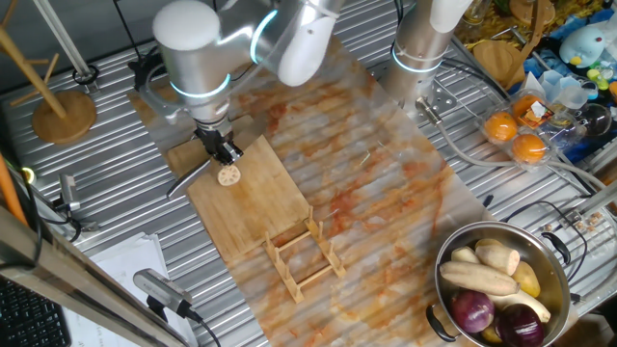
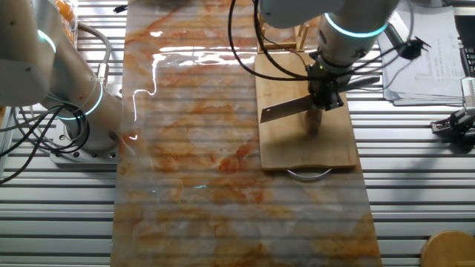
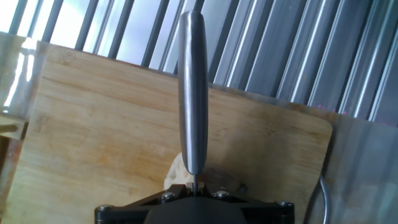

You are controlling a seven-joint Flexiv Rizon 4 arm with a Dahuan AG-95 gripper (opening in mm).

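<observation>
My gripper [image 1: 229, 154] is shut on a knife over the cutting board [image 1: 246, 207]. In the wrist view the knife's metal handle [image 3: 193, 93] points away from the fingers, and only a thin edge of blade shows at the gripper. Exterior view 2 shows the broad blade [image 2: 286, 109] on the other side of the gripper [image 2: 326, 96]. A pale piece with holes in its cut face, like lotus root [image 1: 228, 175], lies on the board right below the gripper. Whether the blade touches it, I cannot tell.
A small wooden rack [image 1: 304, 260] stands against the board's end. A steel pot [image 1: 446, 280] of vegetables is at the front right. My own arm's base [image 2: 85, 141] stands across the marbled mat [image 2: 200, 178], whose middle is clear. Papers [image 2: 423, 59] lie beyond the board.
</observation>
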